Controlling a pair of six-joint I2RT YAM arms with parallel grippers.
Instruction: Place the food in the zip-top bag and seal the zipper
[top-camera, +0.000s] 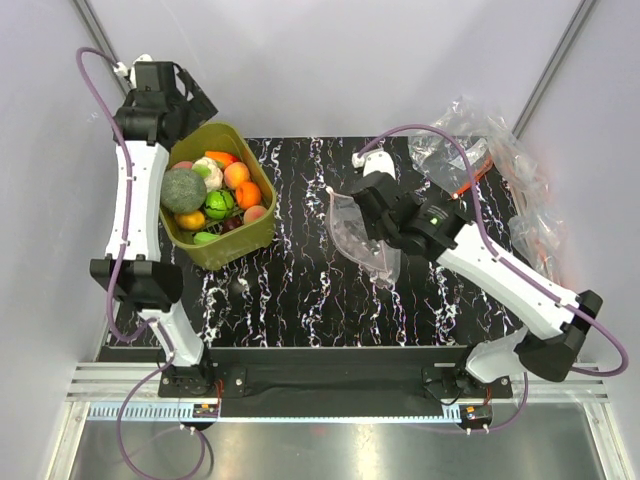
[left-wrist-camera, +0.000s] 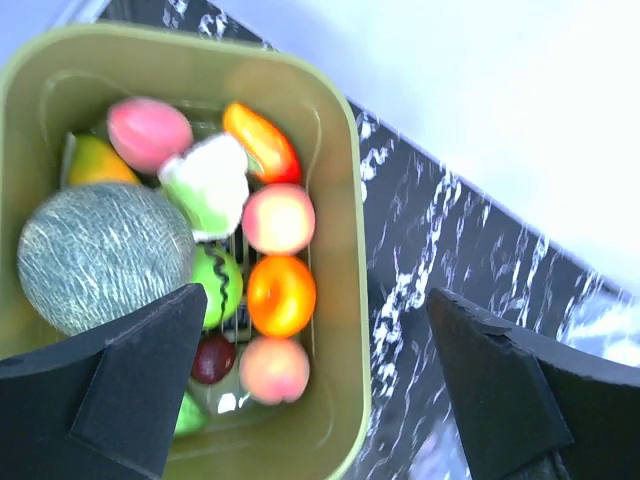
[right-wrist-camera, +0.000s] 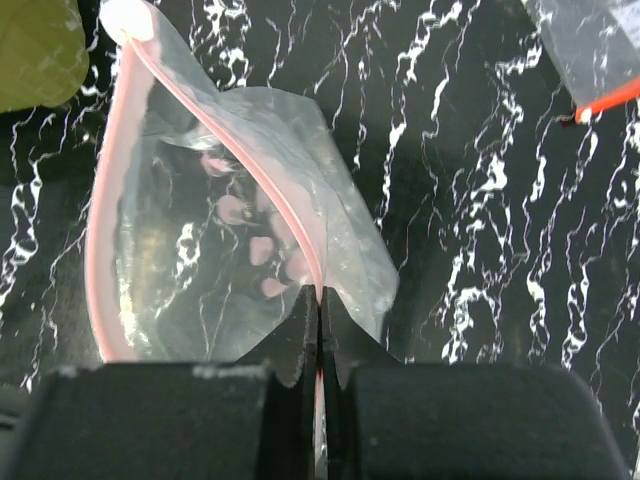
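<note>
The green bin (top-camera: 235, 245) at the left holds the food: an orange (left-wrist-camera: 281, 296), peaches (left-wrist-camera: 279, 218), a carrot-like orange-red piece (left-wrist-camera: 262, 143), a big grey-green melon (left-wrist-camera: 105, 257) and more. High over the bin's back part, my left gripper (top-camera: 205, 98) is open, with nothing between its fingers. A clear zip top bag (right-wrist-camera: 190, 260) with a pink zipper edge lies mid-table, its mouth spread and no food seen inside. My right gripper is shut on one edge of that mouth.
More clear bags (top-camera: 455, 145) with an orange-red zipper lie at the back right, and crumpled plastic runs along the right wall. Bare dark marbled table (top-camera: 300, 290) separates the bin from the open bag.
</note>
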